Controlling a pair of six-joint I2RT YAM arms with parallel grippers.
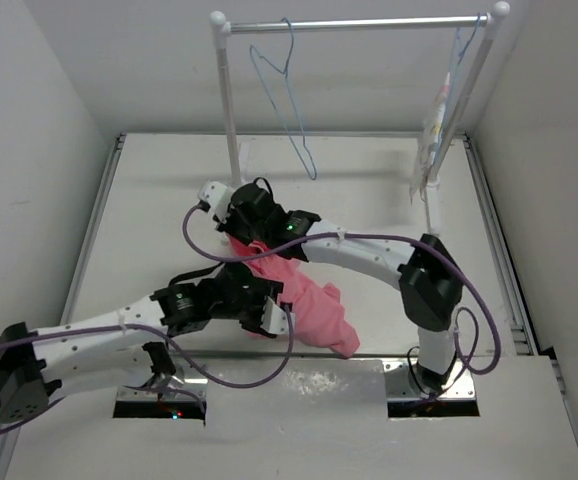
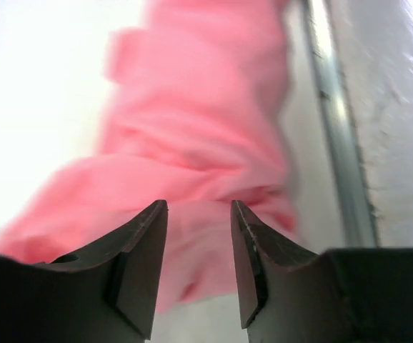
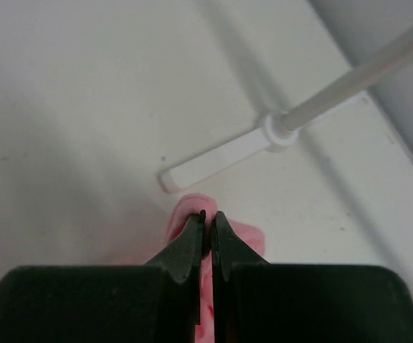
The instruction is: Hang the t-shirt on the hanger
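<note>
The pink t-shirt (image 1: 314, 305) lies bunched near the table's front edge, its upper end raised toward my right gripper. My right gripper is shut on a fold of the t-shirt (image 3: 192, 207). Lower down, my left gripper is part open above the cloth (image 2: 192, 157); the fabric shows behind and between its fingers, and no fold is clearly pinched. A blue hanger (image 1: 291, 105) dangles from the rack's bar at the left, tilted and bare.
The white rack bar (image 1: 359, 24) spans the back. At its right post another blue hanger carries a light printed garment (image 1: 432, 130). Bare table (image 1: 369, 200) lies under the rack; the front rail (image 2: 342, 136) runs close to the left gripper.
</note>
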